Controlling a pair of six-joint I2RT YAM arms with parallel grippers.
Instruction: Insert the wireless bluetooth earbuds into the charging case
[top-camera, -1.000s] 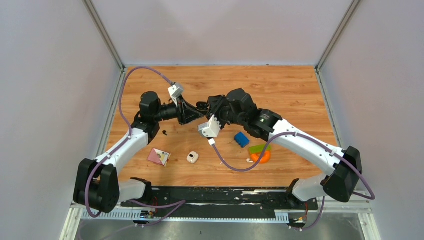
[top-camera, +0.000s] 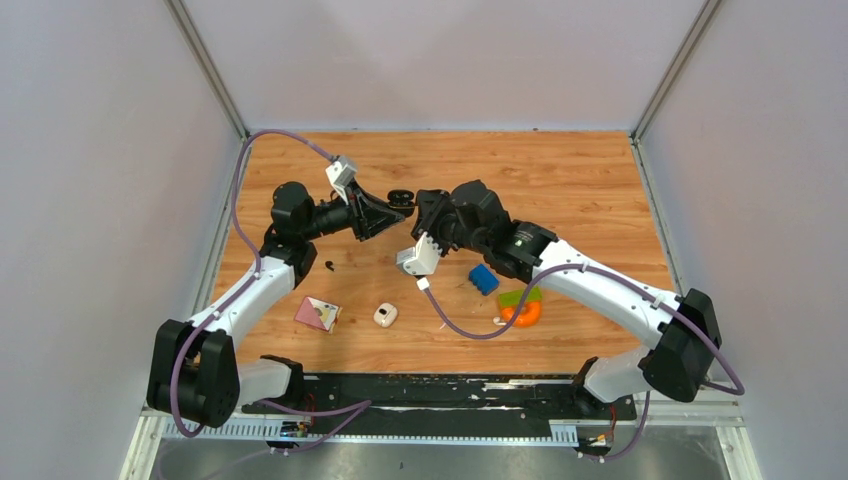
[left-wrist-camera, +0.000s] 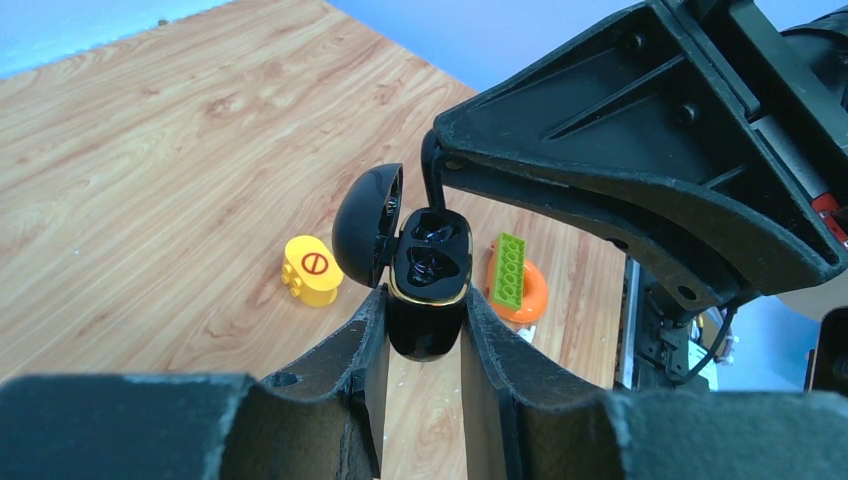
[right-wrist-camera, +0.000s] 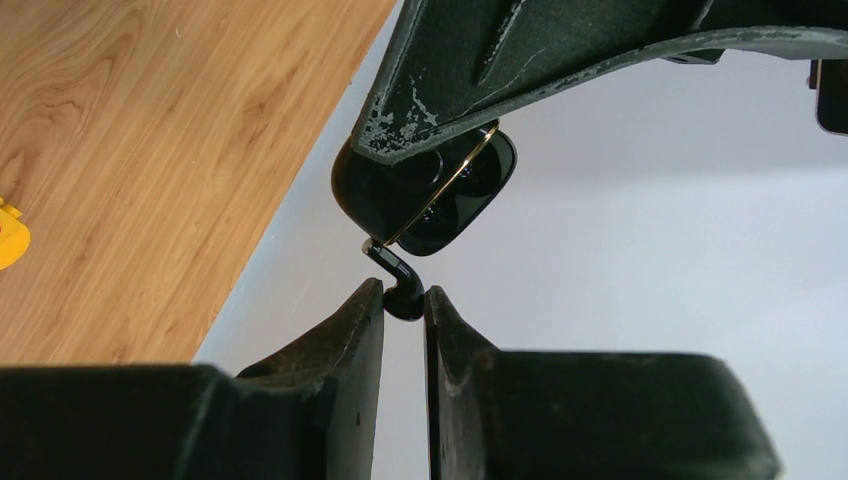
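A glossy black charging case (left-wrist-camera: 425, 275) with a gold rim and its lid open hangs above the table, gripped by my left gripper. My right gripper is shut on a black earbud (right-wrist-camera: 393, 262), whose stem points toward the case (right-wrist-camera: 375, 195). In the left wrist view that earbud reaches down to the case's top by its compartments; whether it is inside one is unclear. Both grippers meet in mid-air over the middle of the table, as the top view (top-camera: 401, 200) shows.
On the wooden table (top-camera: 450, 160) lie a white case (top-camera: 385, 314), a pink card (top-camera: 316, 312), a small black piece (top-camera: 329, 265), a blue brick (top-camera: 483, 279), a green brick (left-wrist-camera: 508, 270), an orange ring (left-wrist-camera: 535, 295) and a yellow block (left-wrist-camera: 312, 270). The back of the table is clear.
My left gripper and the case have shifted slightly to the left and up in the top view. The right arm looks nearly still.
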